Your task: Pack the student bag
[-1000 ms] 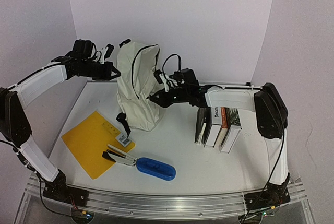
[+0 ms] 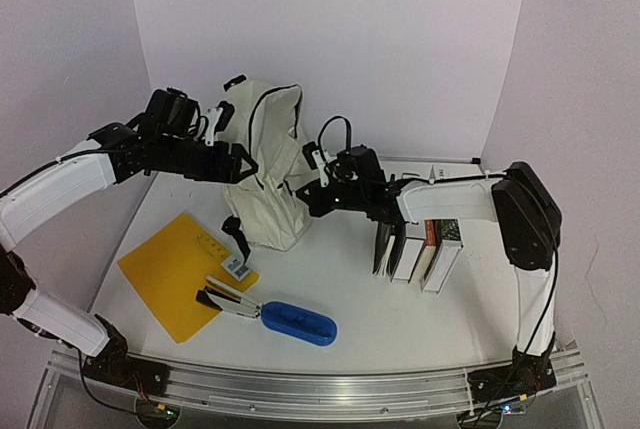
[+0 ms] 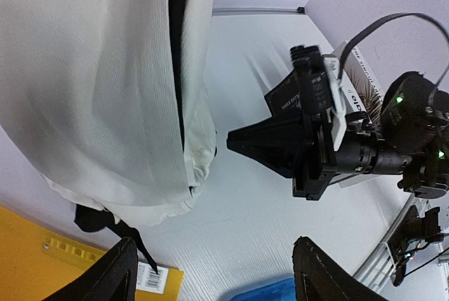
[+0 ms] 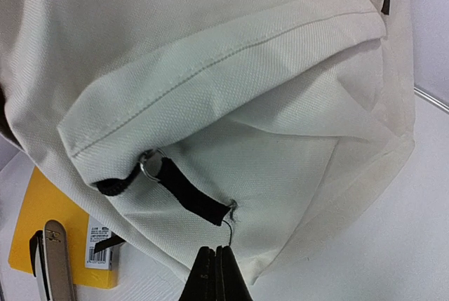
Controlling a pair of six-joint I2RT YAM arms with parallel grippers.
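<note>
The white bag [image 2: 265, 211] stands upright at the back of the table, its main opening edged by a dark zipper. On its front pocket [image 4: 231, 97] a black zipper pull [image 4: 189, 192] hangs loose from a metal ring. My right gripper is shut just below the pull's lower end, with the pull outside its fingers and nothing visible between them. My left gripper stands wide open with empty space between its fingers, in front of the bag's left side in the top view.
A yellow folder [image 2: 165, 279] lies at the left, a stapler [image 2: 230, 299] across its edge. Close by is a blue case [image 2: 299, 323]. Several books [image 2: 420, 254] stand at the right, below my right arm. The front right of the table is clear.
The left gripper has let go of the bag's fabric, opened and moved right across its front. The right gripper, still at the zipper pull, has moved slightly down and to the right.
</note>
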